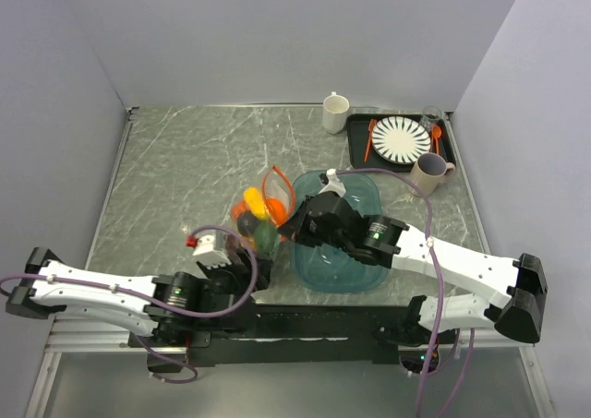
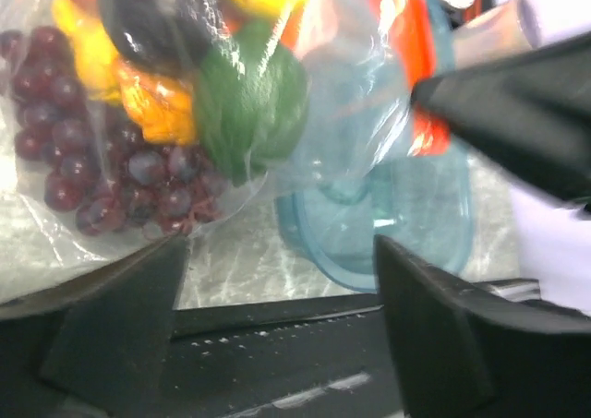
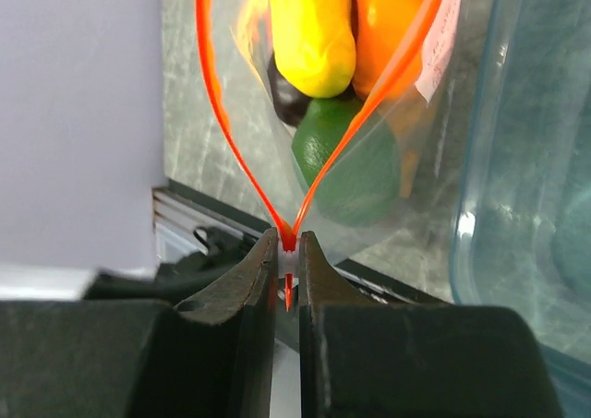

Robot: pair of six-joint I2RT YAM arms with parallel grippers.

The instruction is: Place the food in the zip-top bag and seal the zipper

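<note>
A clear zip bag with orange zipper (image 1: 280,183) holds toy food: yellow piece (image 3: 309,30), orange piece (image 3: 379,21), green piece (image 2: 254,100), dark piece (image 2: 152,17) and grapes (image 2: 69,132). My right gripper is shut on the zipper's end, the bag's mouth spreading open behind it. My left gripper stands open just beside the bag's grape end, with nothing visible between its fingers; in the top view it is low at front left of the bag.
A blue bin (image 1: 337,270) lies right of the bag. At the back are a white mug (image 1: 334,113), a tray (image 1: 360,160) with plate and cutlery, and a grey mug (image 1: 429,171). The table's left part is clear.
</note>
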